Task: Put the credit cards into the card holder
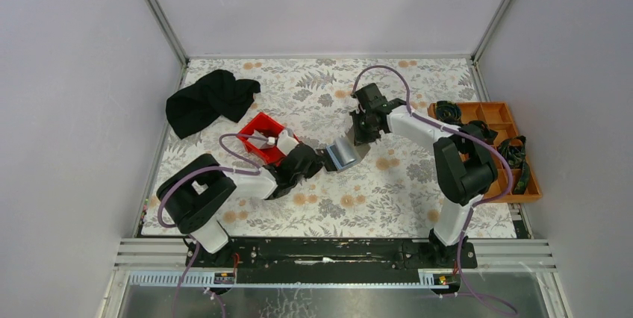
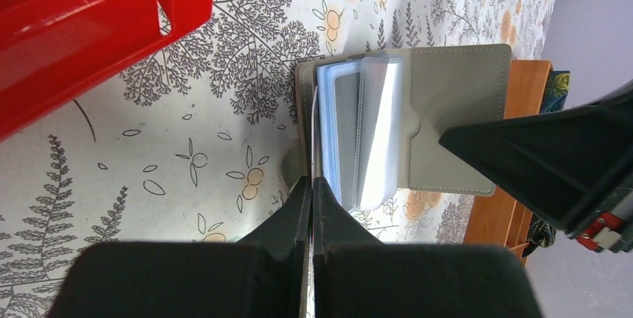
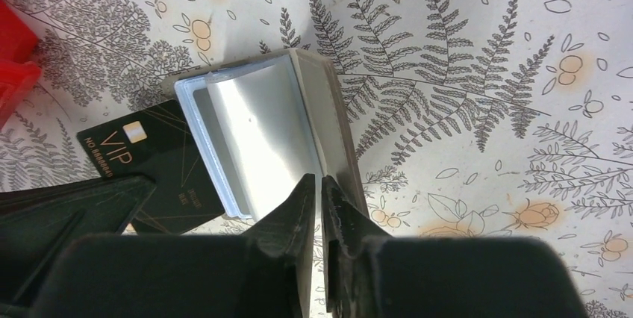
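The black VIP card (image 3: 149, 165) lies against the left edge of the card holder's blue-rimmed clear sleeves (image 3: 257, 128); whether its edge is inside a sleeve cannot be told. My left gripper is shut on this card, which appears edge-on as a thin strip (image 2: 314, 128) in the left wrist view. The grey-brown card holder is spread open on the table, its cover leaf raised in the right wrist view. Over that leaf, my right gripper has its fingertips slightly apart, a narrow gap between them.
The red basket (image 1: 263, 125) stands close to the left gripper, with pale items inside. A black cloth (image 1: 211, 101) lies at the back left. At the right is a wooden compartment box (image 1: 493, 113) holding dark rolled items. Front and back middle of the table are clear.
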